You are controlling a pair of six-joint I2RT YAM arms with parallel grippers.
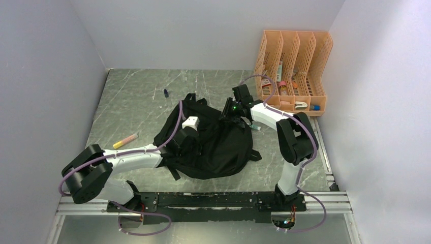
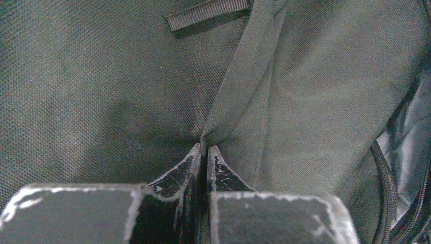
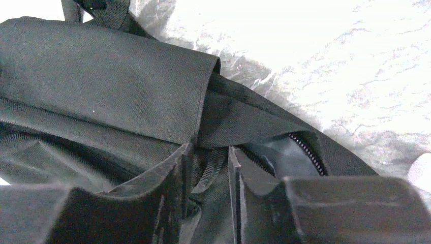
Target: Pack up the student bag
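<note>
The black bag (image 1: pixel 231 155) lies in the middle of the table, with several folds across it. In the left wrist view, my left gripper is shut on a pinched fold of the bag's cloth (image 2: pixel 315 107). My right gripper is over the bag's far right edge, its fingertips a small gap apart. A zipper tab (image 3: pixel 209 170) shows below that gap, and whether the fingers touch the cloth I cannot tell. Just right of them a toothed zipper (image 3: pixel 307 151) borders an opening with grey lining.
An orange rack (image 1: pixel 317 96) with small items stands at the back right. A teal-capped tube (image 1: pixel 255 127) lies beside the bag. On the left are a yellow-orange tube (image 1: pixel 125 141) and a small dark item (image 1: pixel 165 93), with bare table around them.
</note>
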